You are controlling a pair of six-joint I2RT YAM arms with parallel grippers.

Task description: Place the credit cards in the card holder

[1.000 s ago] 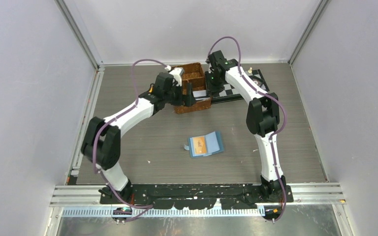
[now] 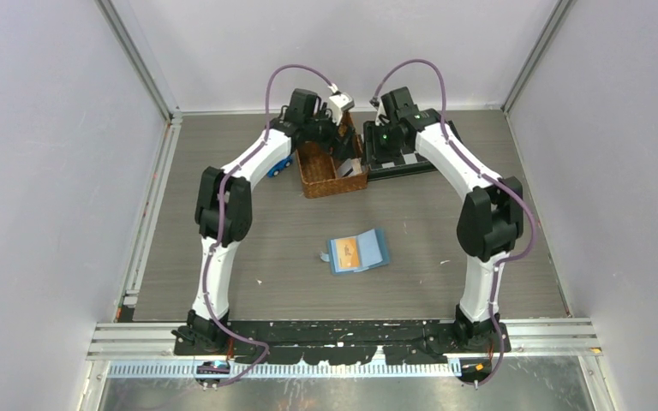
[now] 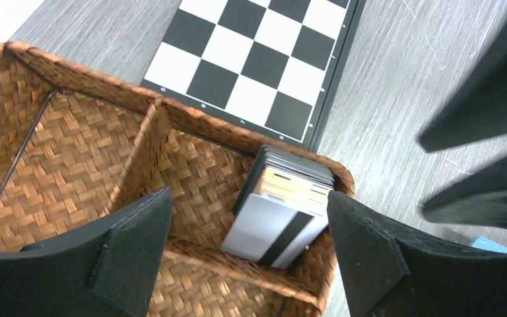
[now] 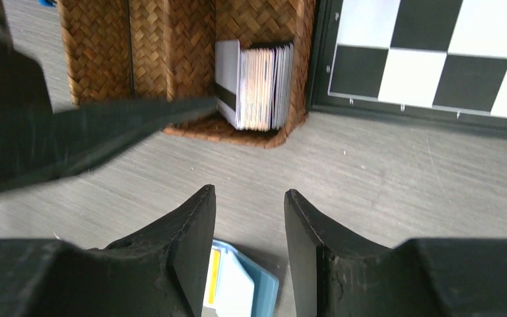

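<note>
A stack of cards point(image 3: 267, 224), its front card white with a black stripe, stands upright in a small compartment of the woven basket point(image 3: 201, 119). Above that compartment my left gripper holds its fingers apart on either side of the cards, without gripping them. The same stack point(image 4: 261, 86) shows edge-on in the right wrist view. My right gripper hangs to the right of the basket's front corner, its fingers parted over bare table. The blue card holder point(image 2: 383, 244) lies spread at the table's middle, an orange card point(image 2: 347, 253) on its left side.
A black-and-white checkered board point(image 4: 412, 76) lies right of the basket, close to its wall. A blue object point(image 2: 280, 166) sits to the basket's left, partly hidden. Both grippers hang close together, the left one above the basket's right side, the right one just past it. The front table is clear around the holder.
My left arm has swung right and back until its gripper is over the card compartment. The right arm has shifted right, its gripper moving slightly away from the left one. Holder and basket stay put.
</note>
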